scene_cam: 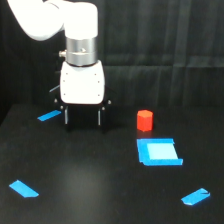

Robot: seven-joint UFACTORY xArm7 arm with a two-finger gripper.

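Note:
A small red block [145, 120] rests on the black table, a little right of the middle. Directly in front of it lies a white square [160, 151] framed in blue tape [143, 146], and nothing stands on the square. My gripper [83, 122] points down to the left of the block, well apart from it. Its two fingers are spread wide, with only dark background showing between them.
Blue tape strips mark the table at the back left [49, 115], front left [23, 188] and front right [195, 197]. The table is otherwise bare. A black curtain [150, 60] hangs behind it.

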